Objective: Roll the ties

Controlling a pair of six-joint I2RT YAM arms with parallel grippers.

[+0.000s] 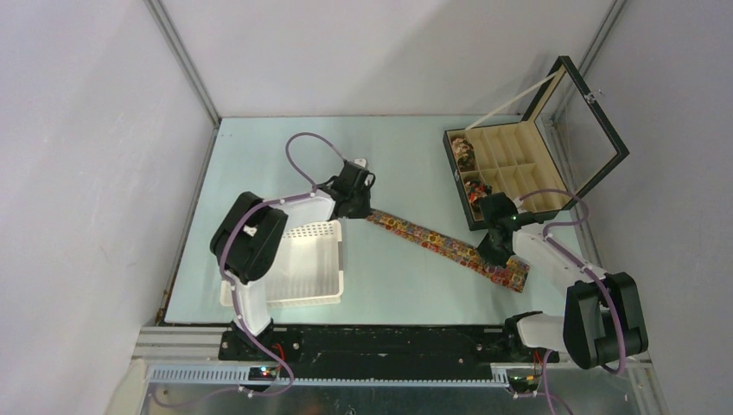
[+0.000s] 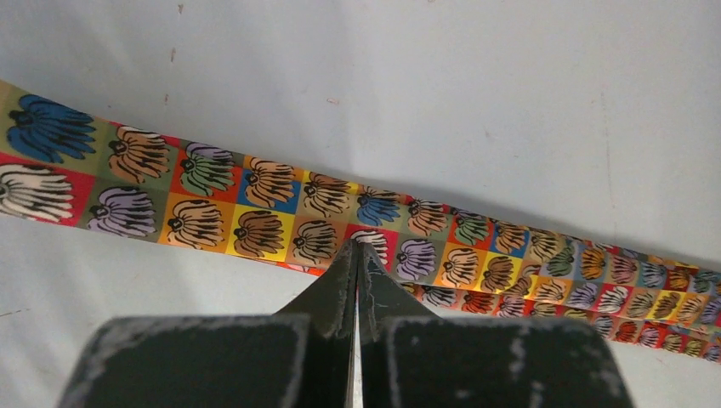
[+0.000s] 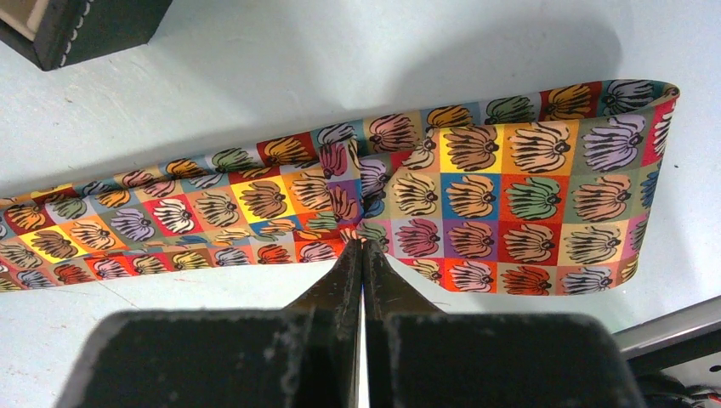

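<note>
A patterned tie [image 1: 423,238] lies stretched diagonally across the table, from the centre to the lower right. My left gripper is shut, its tips at the lower edge of the narrower stretch. My right gripper is also shut, its tips at the tie where a small fold [image 3: 338,178] crosses it beside the wide end [image 3: 536,221]. Whether any cloth is between either pair of tips I cannot tell.
An open dark box [image 1: 510,164] with cream compartments, some holding rolled ties, stands at the back right. A white basket [image 1: 328,290] sits at the front left. The table's centre back is clear.
</note>
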